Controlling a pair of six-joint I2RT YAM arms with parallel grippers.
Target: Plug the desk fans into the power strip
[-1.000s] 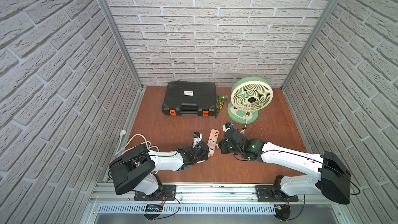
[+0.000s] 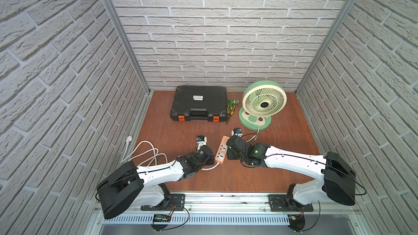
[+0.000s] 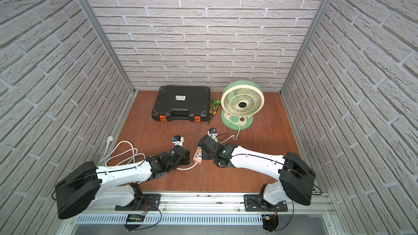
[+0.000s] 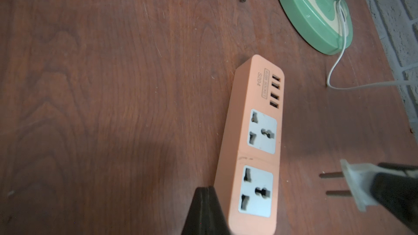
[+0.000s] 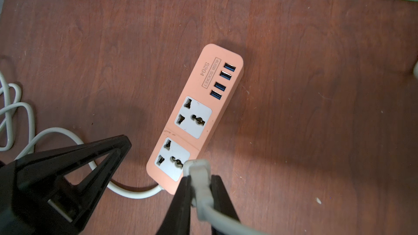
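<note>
The pink power strip point(image 2: 222, 148) lies on the table between my grippers, two white socket faces point(image 5: 192, 117) and several USB ports up. My right gripper is shut on the fan's white plug, just over the strip's near end; in the left wrist view its pins point(image 4: 333, 175) point toward the strip, clear of the sockets. My left gripper is shut at the strip's left side, nothing visible between its fingers. The green desk fan point(image 2: 264, 104) stands at the back right, its cord running down toward my right gripper.
A black case point(image 2: 198, 102) lies at the back, with green and yellow tools point(image 2: 231, 106) beside it. Loose white cable point(image 2: 152, 148) loops at the left. The table's middle-left and front right are largely clear.
My left gripper has moved left and up, away from the strip's near end. My right gripper has shifted slightly left.
</note>
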